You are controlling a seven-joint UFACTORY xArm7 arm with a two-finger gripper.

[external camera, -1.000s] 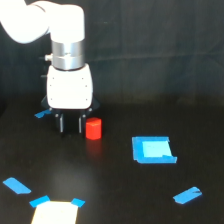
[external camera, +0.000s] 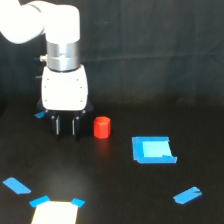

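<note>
A small red cylinder (external camera: 102,127) stands on the black table, left of the middle of the view. Just to its left, my gripper (external camera: 66,128) points down with its two dark fingers (external camera: 57,125) spread apart. Nothing shows between them. A dark gap separates the right finger from the cylinder. How high the fingertips are above the table is hard to tell against the dark background.
Blue tape frames a pale square (external camera: 156,149) right of the cylinder. A bright cream sheet (external camera: 54,213) with blue tape corners lies at the front. Loose tape strips mark the left (external camera: 16,186) and right (external camera: 187,195). Open black table lies between.
My gripper has shifted slightly left and a little lower. The red cylinder now sits a bit farther right, so the gap between them has grown.
</note>
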